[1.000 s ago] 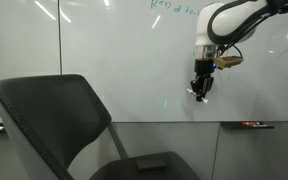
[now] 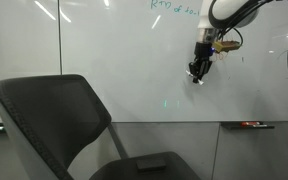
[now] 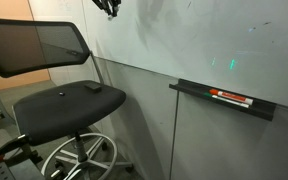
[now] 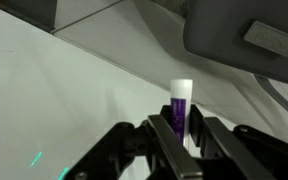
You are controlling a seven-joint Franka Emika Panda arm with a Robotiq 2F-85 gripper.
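Note:
In the wrist view my gripper is shut on a white and purple marker (image 4: 180,93). The marker's white end sticks out past the black fingers. A large whiteboard (image 2: 124,60) fills the wall, and in exterior view 1 my gripper (image 2: 196,76) hangs in front of its right part. Whether the marker touches the board cannot be made out. Short green strokes (image 3: 232,64) show low on the board, also as green lines (image 4: 37,158) at the wrist view's lower left. Only the end of my gripper (image 3: 110,8) appears at the top of exterior view 2.
A black office chair (image 3: 69,108) stands by the wall, with a dark block (image 3: 94,87) on its seat. A ledge (image 3: 194,88) below the board carries red and white markers (image 3: 230,97). Blue writing (image 2: 174,5) runs along the top of the board.
My gripper has risen a little in exterior view 1, and the marker's tilt looks different. Two green strokes show now, and one second ago the same two were there, one of them faint.

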